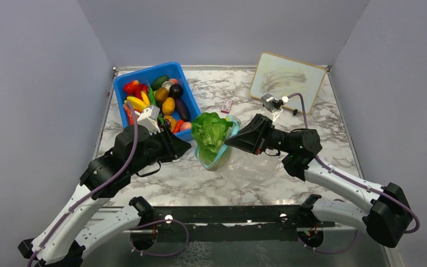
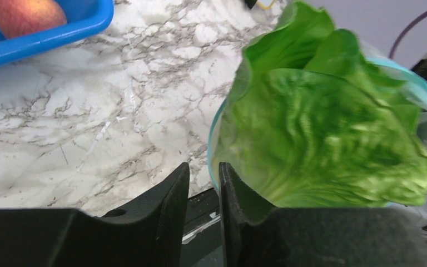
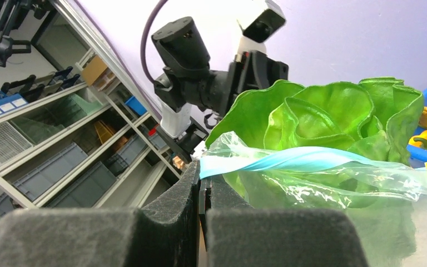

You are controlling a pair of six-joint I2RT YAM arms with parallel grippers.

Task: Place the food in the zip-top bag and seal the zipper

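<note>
A green lettuce [image 1: 210, 133] sits inside the clear zip top bag with a light blue zipper strip [image 3: 278, 161]. My right gripper [image 1: 229, 141] is shut on the bag's rim at the strip, holding it up off the marble top [image 2: 89, 133]. My left gripper is part open beside the bag's left side, with the strip's edge just beyond its fingertips; I see nothing clearly held between them. The bag's lower part trails as clear plastic in the top view.
A blue bin [image 1: 144, 75] of mixed produce stands at the back left, a peach [image 2: 30, 14] at its corner. A white board [image 1: 286, 80] stands at the back right, and a small red-and-white box [image 1: 227, 107] lies at the middle back.
</note>
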